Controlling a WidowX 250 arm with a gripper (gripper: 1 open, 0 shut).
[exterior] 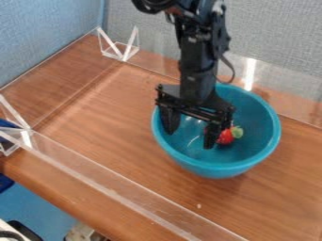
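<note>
A teal bowl (251,151) sits right of centre on the wooden table. My black gripper (194,124) hangs down into it from above, open, its fingers low inside the bowl. A red strawberry (229,135) with a green top lies in the bowl just right of the gripper, partly hidden behind the right finger. Whether the finger touches it cannot be told.
The table (107,113) is clear to the left of the bowl. Transparent walls with white corner brackets (119,45) edge the workspace. Blue objects (9,130) lie outside the left edge.
</note>
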